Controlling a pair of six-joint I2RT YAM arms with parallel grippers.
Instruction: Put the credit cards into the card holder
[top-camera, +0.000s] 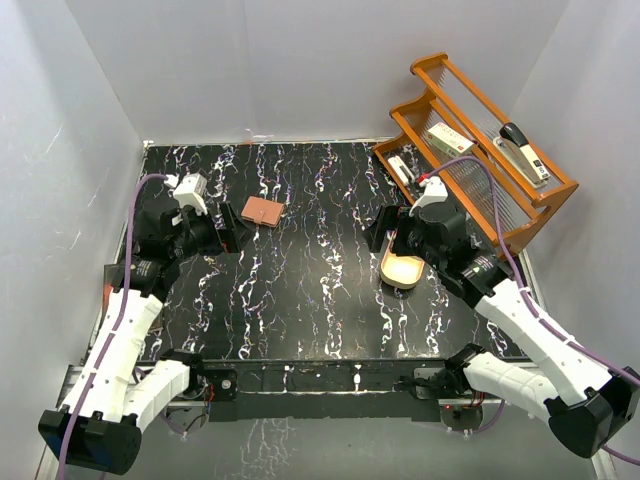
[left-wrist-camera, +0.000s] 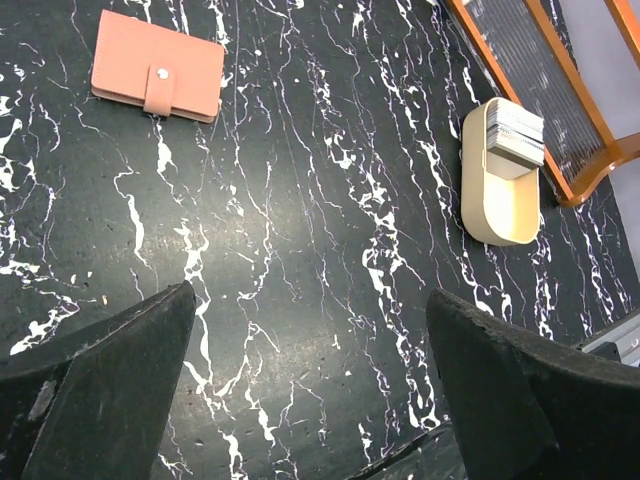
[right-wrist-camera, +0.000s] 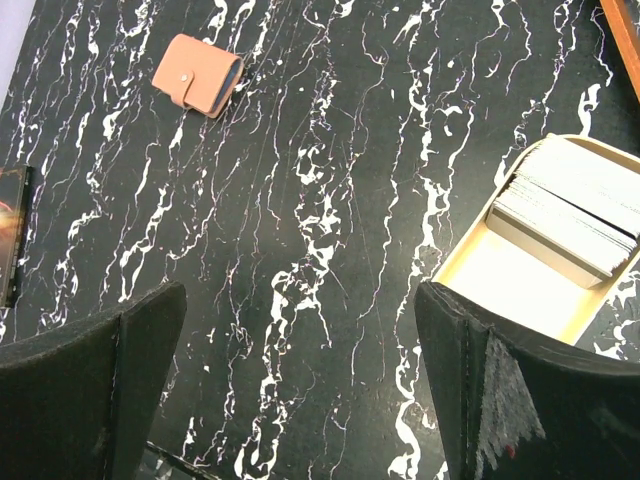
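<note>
A brown card holder (top-camera: 263, 211) with a snap strap lies closed on the dark marbled table, left of centre at the back; the left wrist view shows the same holder (left-wrist-camera: 160, 65) at its upper left. White cards (right-wrist-camera: 570, 205) stand stacked in the far end of a cream box (right-wrist-camera: 525, 290) at the right of the table. My left gripper (top-camera: 238, 228) hangs open beside the card holder, nothing between its fingers. Also open and empty, my right gripper (top-camera: 378, 229) is above the table near the cream box, its arm partly covering the box from above.
A wooden rack (top-camera: 480, 150) stands at the back right, carrying a small box (top-camera: 450, 139) and a dark-headed device (top-camera: 520, 150). At the left edge a dark flat object (right-wrist-camera: 12, 230) shows partly. The table's middle is clear.
</note>
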